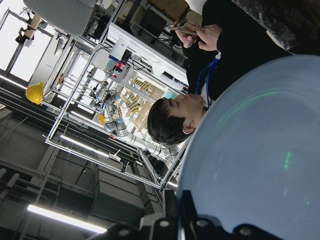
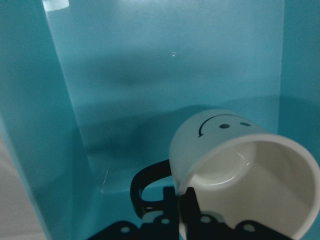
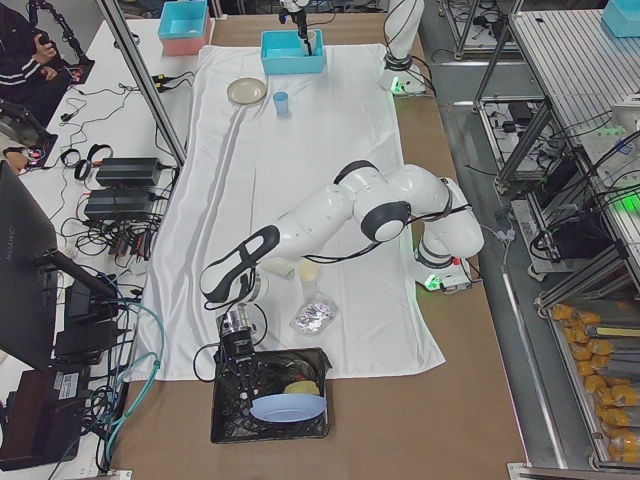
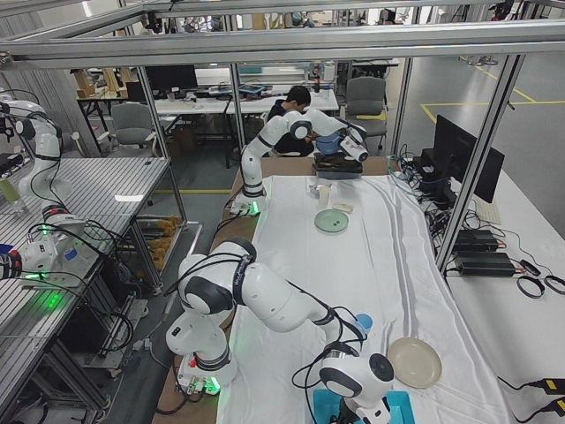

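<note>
My left gripper is shut on the rim of a blue plate (image 3: 288, 408), which is tilted steeply over a black-lined bin (image 3: 270, 430); a yellow piece (image 3: 301, 388) shows behind it in the bin. My right gripper is down in a blue bin (image 2: 125, 60) at the far end of the table, shut on a white smiley mug (image 2: 197, 132) with a black handle.
A cream plate (image 4: 415, 362) and a blue cup (image 3: 281, 103) stand near the blue bin. A green plate (image 4: 331, 222) and a foil packet (image 3: 314, 314) lie near the left arm. The middle of the white cloth is clear.
</note>
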